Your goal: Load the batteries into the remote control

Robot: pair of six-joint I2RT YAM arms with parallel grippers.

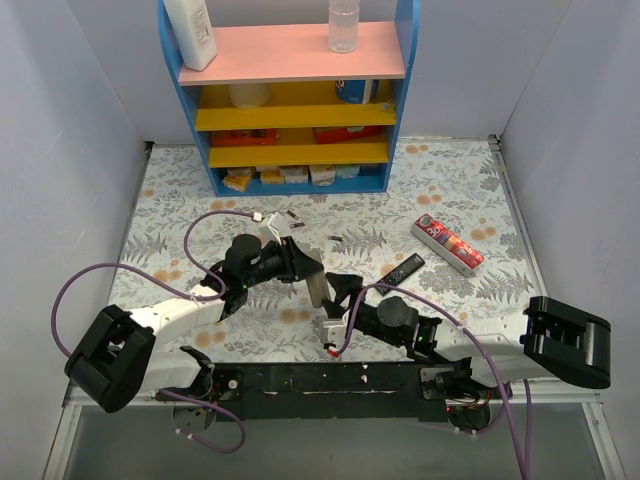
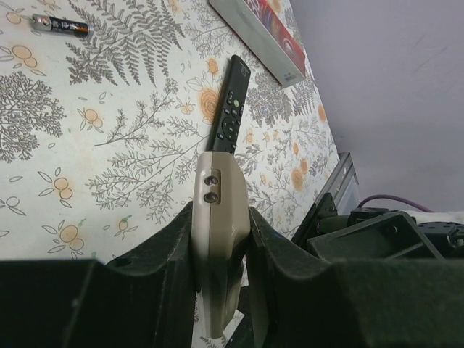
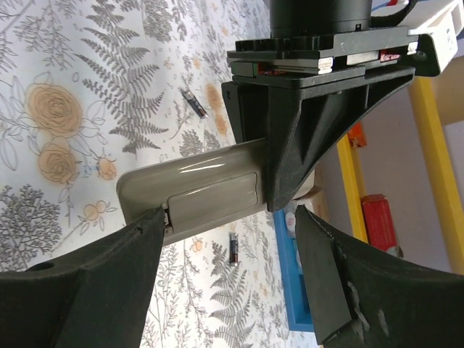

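A beige-grey remote (image 2: 220, 188) is clasped in my left gripper (image 1: 305, 268), held above the table. In the right wrist view the remote's back (image 3: 217, 163) faces me, a rectangular battery cover panel (image 3: 217, 204) lying in it. My right gripper is open, its two fingers apart. Its left fingertip (image 3: 152, 226) reaches the remote's free end beside the panel; whether it touches is unclear. A small shiny bit shows there, partly hidden by that finger. Loose on the table are batteries: one (image 2: 61, 25) in the left wrist view, others (image 3: 193, 103) in the right wrist view.
A black remote (image 1: 401, 271) lies on the table right of the grippers, with a red-and-grey box (image 1: 447, 245) beyond it. At the back stands a blue-and-yellow shelf (image 1: 295, 150) with goods. The table's left part is largely free.
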